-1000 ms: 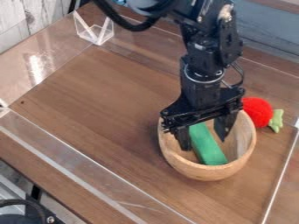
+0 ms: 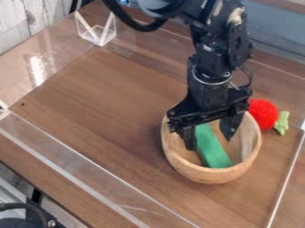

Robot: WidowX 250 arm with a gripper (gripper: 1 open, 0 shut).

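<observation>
A light wooden bowl [image 2: 208, 175] sits on the table, holding an elongated green object [image 2: 212, 148] that lies tilted inside it. My black gripper [image 2: 209, 134] is over the bowl, its fingers apart on either side of the green object's upper end, low near the rim. Whether they touch the green object is hard to tell.
A red object [image 2: 265, 113] with a light green part [image 2: 281, 124] lies behind the bowl at right. A clear rack [image 2: 96, 30] stands at the back left. The wooden table [image 2: 89, 107] is clear to the left of the bowl.
The gripper has shifted very slightly; the bowl and the green object look the same.
</observation>
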